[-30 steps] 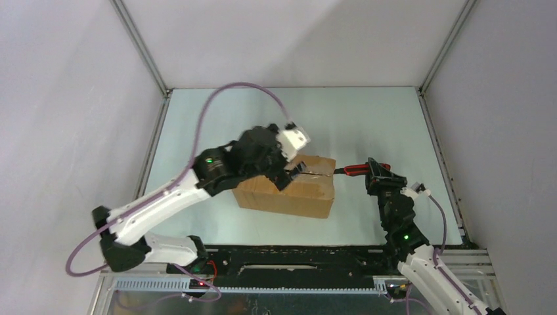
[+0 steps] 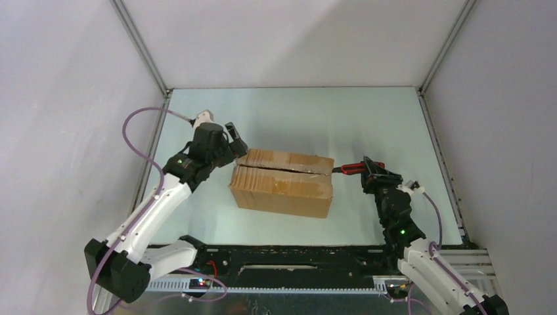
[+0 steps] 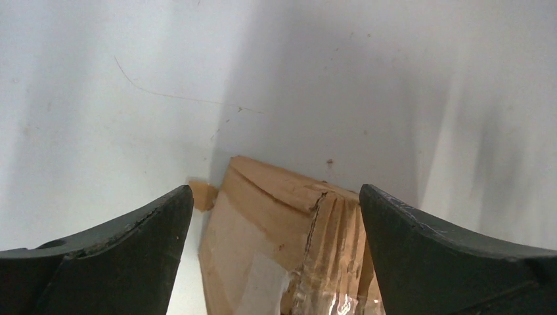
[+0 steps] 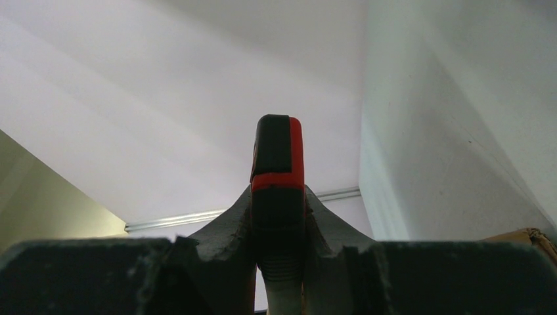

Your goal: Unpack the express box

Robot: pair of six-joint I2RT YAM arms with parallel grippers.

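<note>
A brown cardboard box [image 2: 282, 203] stands in the middle of the table, and a dark slit runs along the seam between its top flaps. My left gripper [image 2: 242, 139] is open at the box's far left end. In the left wrist view a corner of the box [image 3: 253, 223] shows between and below the spread fingers. To the right of the box my right gripper [image 2: 368, 167] is shut on a red and black knife [image 2: 351, 168]. The knife's dark tip is at the box's right end by the seam; whether it touches cannot be told.
White walls [image 2: 499, 118] enclose the table [image 2: 368, 111] at the back and sides. Bare tabletop lies behind the box and in front of it.
My left arm has swung left from above the middle of the box to its far left end, uncovering the top. The right gripper and knife have shifted slightly left; the box looks about the same.
</note>
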